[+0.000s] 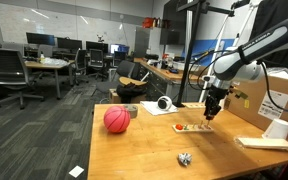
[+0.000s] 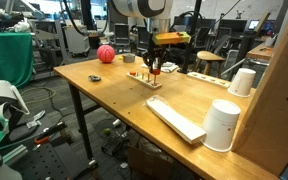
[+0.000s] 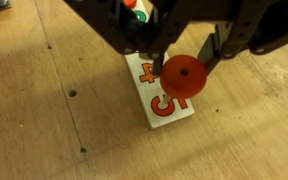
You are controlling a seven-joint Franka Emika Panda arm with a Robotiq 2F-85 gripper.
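A pale wooden number board (image 3: 164,105) lies flat on the table, with red numerals 4 and 5 showing at its near end in the wrist view. My gripper is shut on an orange-red round piece (image 3: 184,78) with a dark hole in its middle, right over the end of the board. Whether the piece touches the board's peg cannot be told. Further along the board sit other coloured pieces, a green one (image 3: 142,18) among them. In the second exterior view the gripper (image 2: 155,72) points down above the right end of the board (image 2: 144,82).
A red ball (image 1: 117,119) and a crumpled silver object (image 1: 185,159) rest on the table. White cups (image 2: 222,125) and a long white block (image 2: 177,117) stand by the cardboard box (image 2: 274,100). Bare tabletop (image 1: 144,150) lies in front of the board.
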